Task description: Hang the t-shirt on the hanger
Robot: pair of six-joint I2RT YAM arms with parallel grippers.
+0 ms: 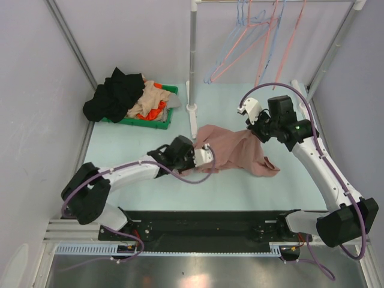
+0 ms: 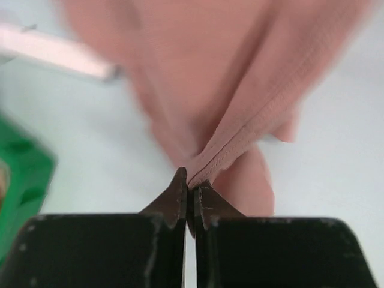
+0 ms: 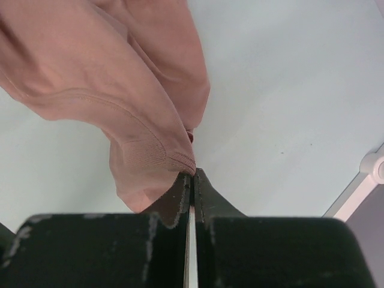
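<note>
A dusty pink t-shirt (image 1: 231,153) lies rumpled on the pale table, with its right part pulled up. My right gripper (image 1: 257,129) is shut on that raised edge; in the right wrist view the cloth (image 3: 138,96) runs into the fingertips. My left gripper (image 1: 195,159), blurred in the top view, is at the shirt's left part; in the left wrist view it is shut on a fold of the cloth (image 2: 252,114). Blue and pink hangers (image 1: 261,48) hang from the rail above.
A green basket (image 1: 135,122) piled with black, beige and orange clothes stands at the back left. A white rack post (image 1: 192,60) rises behind the shirt. The table is bare at the left and front.
</note>
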